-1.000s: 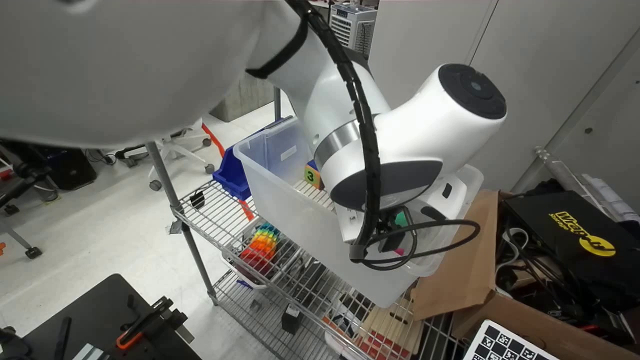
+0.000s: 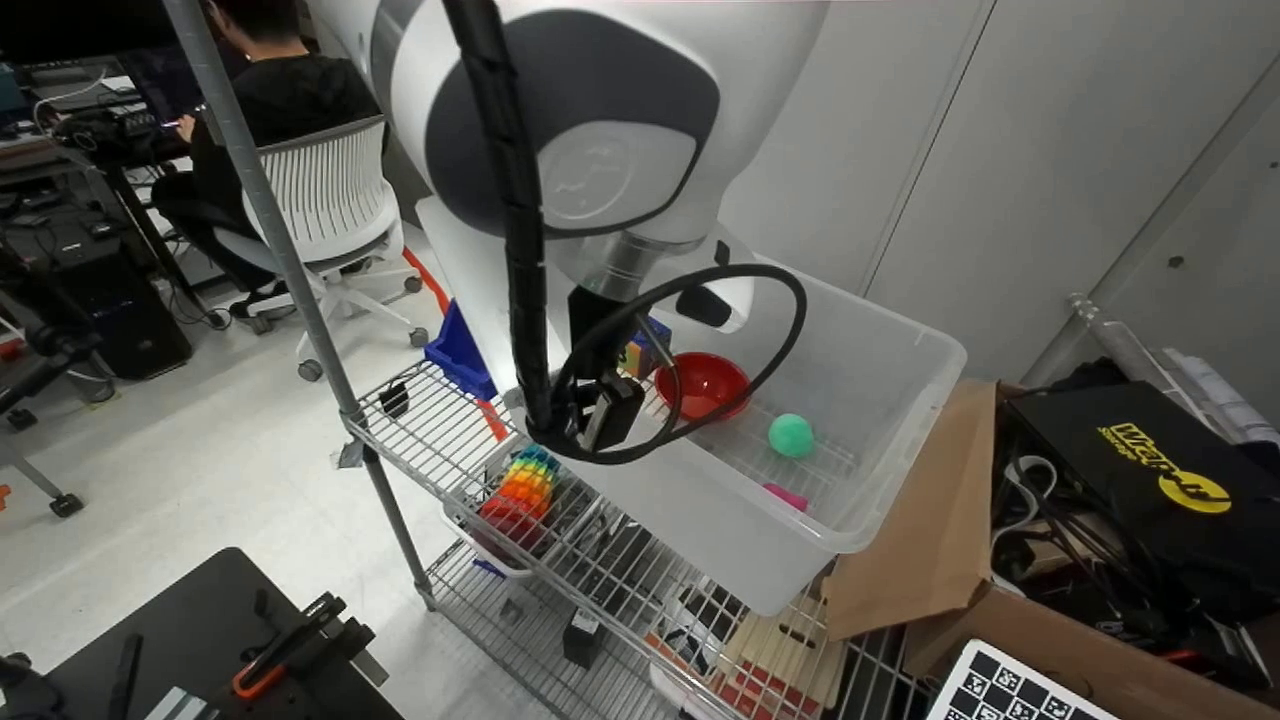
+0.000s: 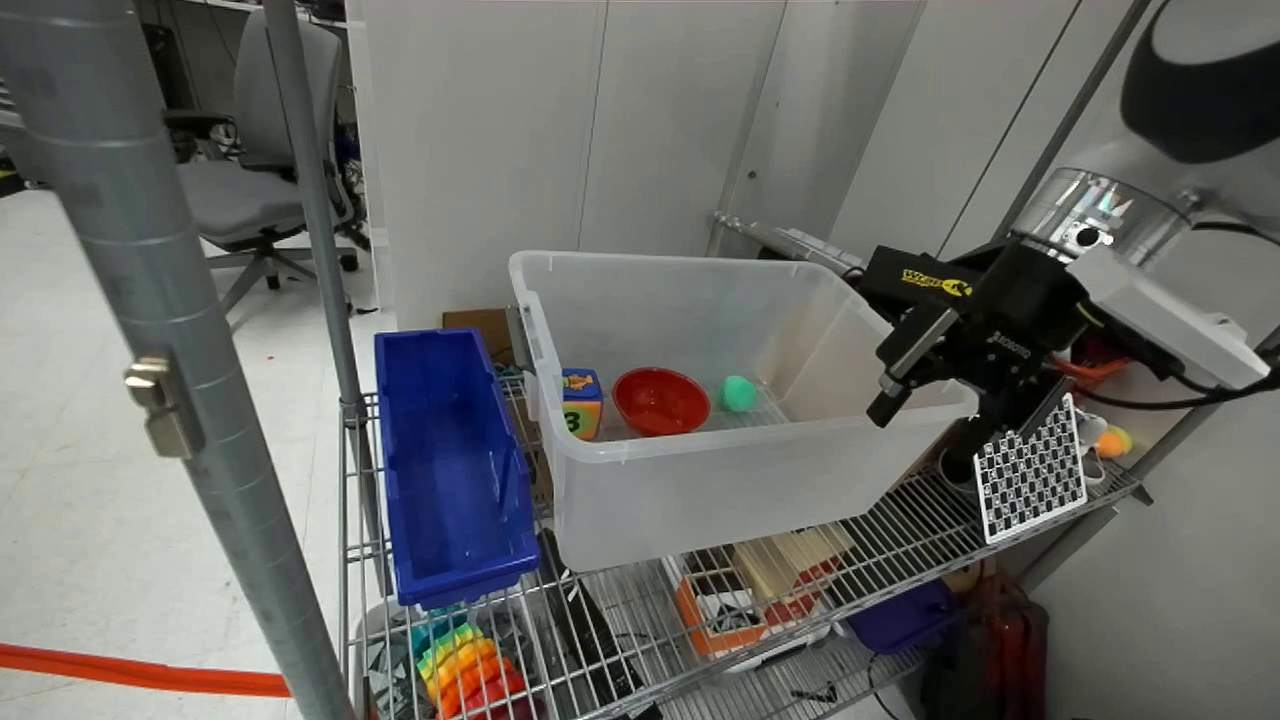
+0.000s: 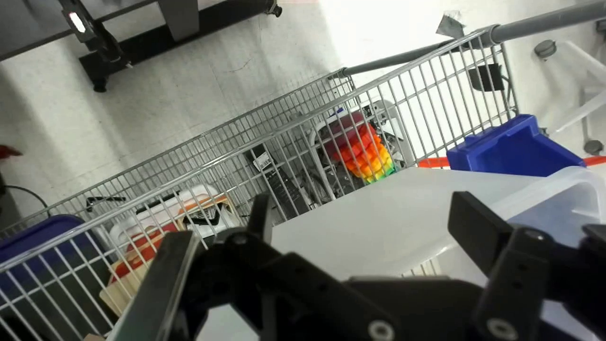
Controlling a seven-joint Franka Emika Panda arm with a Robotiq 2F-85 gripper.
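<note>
My gripper stands open in the wrist view, its fingers (image 4: 476, 227) wide apart with nothing visible between them. In exterior view 2 the gripper (image 3: 921, 439) is by the right end of the translucent bin (image 3: 744, 510), tilted downward. Inside that bin a red bowl (image 3: 660, 403) rests near the middle, with a toy cube (image 3: 582, 406) on its left and a green ball (image 3: 738, 394) on its right. A small pink object (image 2: 786, 496) lies close to the ball in exterior view 1. The arm partly covers the bin there.
Left of the translucent bin in exterior view 2 is an empty blue bin (image 3: 456, 462). Both sit on a wire shelf (image 2: 576, 552), with boxes and rainbow-coloured items on the level below. A cardboard box (image 2: 924, 516) of cables adjoins the bin, near a patterned board (image 2: 1014, 690).
In exterior view 1 the arm has swung left and pulled back from over the bin's right part. The red bowl and green ball are now uncovered; the cube is now partly hidden.
</note>
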